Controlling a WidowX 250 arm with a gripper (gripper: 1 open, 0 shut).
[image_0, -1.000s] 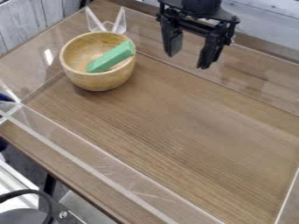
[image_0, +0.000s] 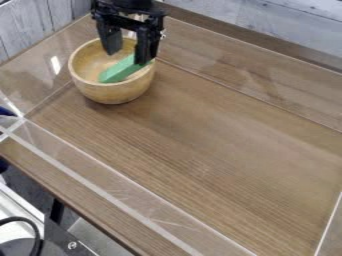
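A round wooden bowl (image_0: 111, 86) sits at the upper left of the table, with a green elongated object (image_0: 126, 68) lying inside it. My black gripper (image_0: 127, 45) hangs over the bowl's back part, above the green object. Its fingers appear apart, with nothing seen held between them.
The brown wooden table (image_0: 221, 150) is clear to the right and in front. A black cable (image_0: 27, 230) lies at the lower left, off the table's edge.
My gripper has moved left from over the right part of the table to above the bowl. The bowl and green object look in place.
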